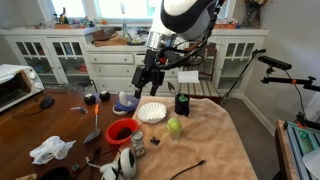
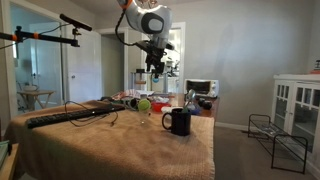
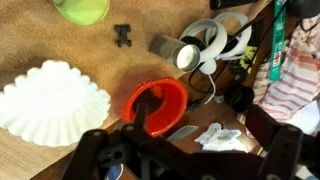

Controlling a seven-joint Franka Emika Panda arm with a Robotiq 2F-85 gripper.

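My gripper hangs in the air above the far side of the table, with its fingers apart and nothing seen between them. In the wrist view its dark fingers stand wide on either side at the bottom. A red bowl lies below, just ahead of the gap; something dark shows inside it, too unclear to name. To its left is a white scalloped dish. A metal can stands beyond the bowl, and a green round thing is cut off by the top edge.
A white mug-like thing and a crumpled white cloth lie at the near left. Behind the bowl sits a blue-and-white object; a black mug stands near the table edge. The brown cloth is largely clear on the right.
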